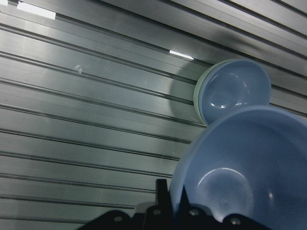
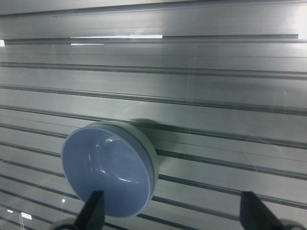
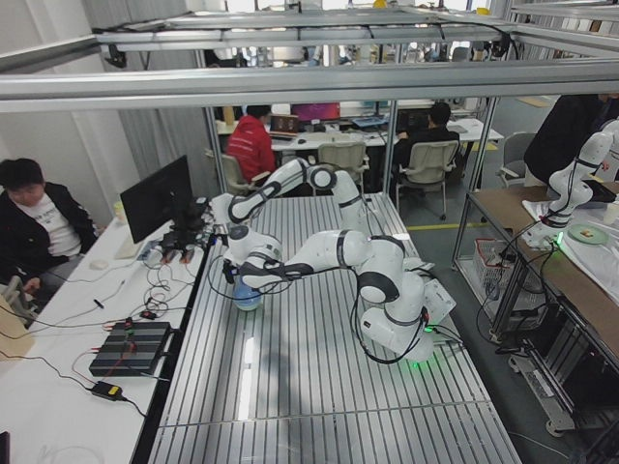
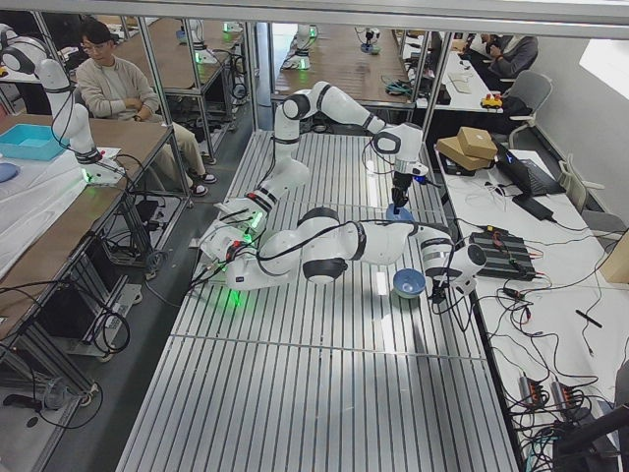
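Observation:
My left gripper is shut on the rim of a blue bowl point(image 1: 225, 143), which fills the lower right of the left wrist view. Beyond it a second blue bowl point(image 1: 235, 88) sits nested in a pale green bowl point(image 1: 200, 91) on the slatted metal table. In the right wrist view the nested blue bowl point(image 2: 103, 170) and green bowl point(image 2: 148, 153) lie at lower left, below my right gripper, which stands open with nothing between its fingertips.
The slatted table point(image 4: 295, 413) is otherwise largely clear. A white desk point(image 3: 58, 416) with a monitor, black boxes and cables runs along one side; aluminium frame bars cross overhead.

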